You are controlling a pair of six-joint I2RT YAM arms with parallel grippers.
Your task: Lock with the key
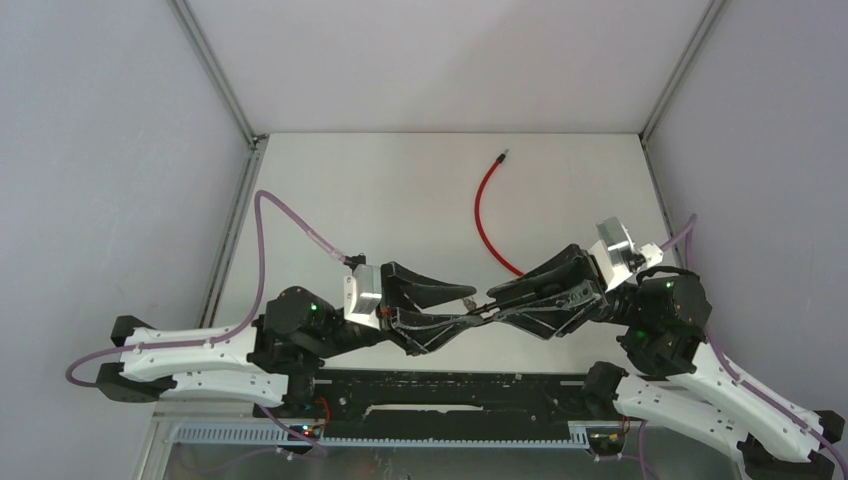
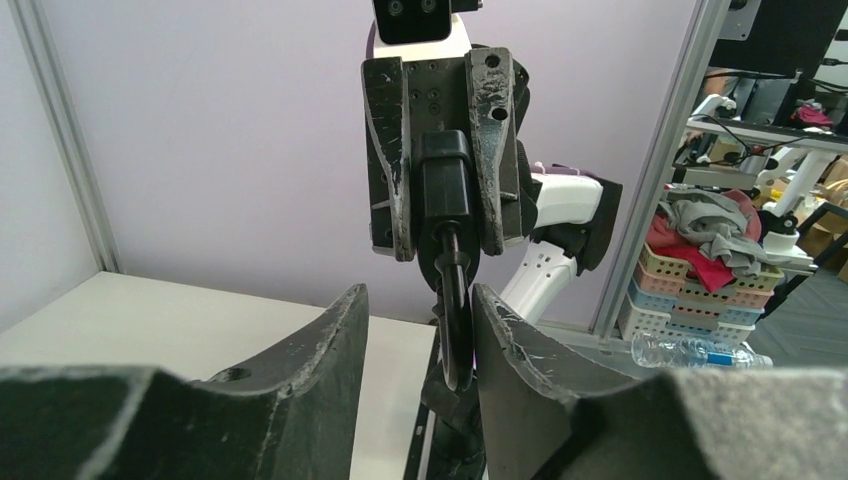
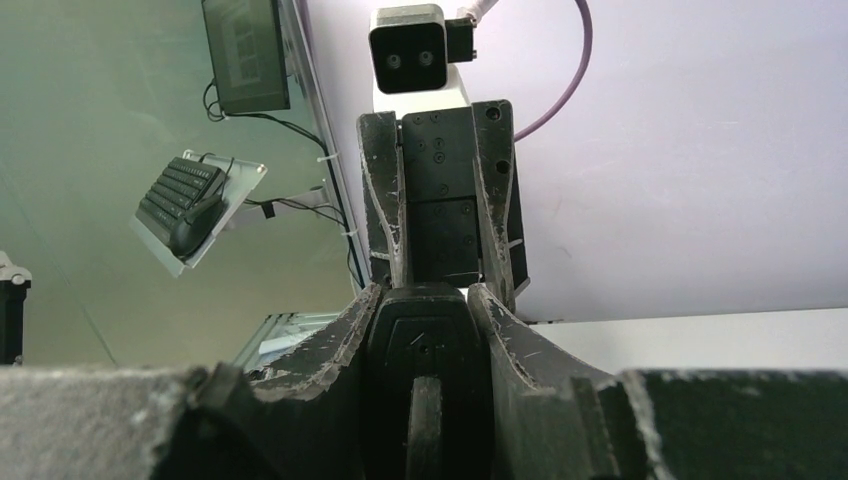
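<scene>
My right gripper is shut on a black lock-like body (image 2: 446,190), seen between its fingers in both wrist views. From that body a short metal stem and a thin black loop (image 2: 457,325) point toward my left gripper (image 1: 475,305). The left gripper is part open, with the loop between its fingers. In the left wrist view the loop lies close to the right-hand finger (image 2: 510,360), while a gap shows on the other side. Whether they touch, I cannot tell. A small metallic tip (image 1: 469,303) shows there from above; no key can be clearly made out.
A red cable (image 1: 480,215) with a metal end curves over the white table (image 1: 370,190); its near end disappears by the right gripper. The far table is otherwise clear. Pale walls stand on both sides.
</scene>
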